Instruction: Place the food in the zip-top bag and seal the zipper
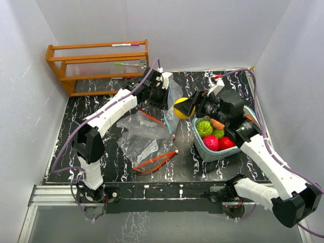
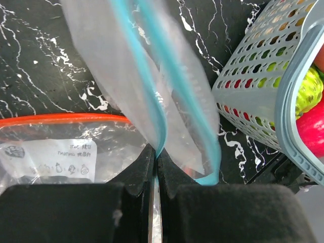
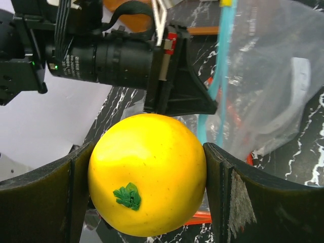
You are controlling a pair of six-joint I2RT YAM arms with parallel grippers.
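My left gripper (image 1: 163, 101) is shut on the edge of a clear zip top bag (image 1: 173, 96) with a blue zipper strip; the bag hangs from it, blurred in the left wrist view (image 2: 142, 76). Just right of that, my right gripper (image 1: 187, 104) is shut on a yellow pepper-like round food (image 3: 147, 177) with a green top, held beside the bag in the air. Other clear bags with orange zippers (image 1: 147, 139) lie flat on the counter below.
A plastic basket (image 1: 215, 156) of green, red and orange foods stands at the right, under my right arm. A wooden rack (image 1: 71, 78) stands at the back left. Dark counter shows at the front left.
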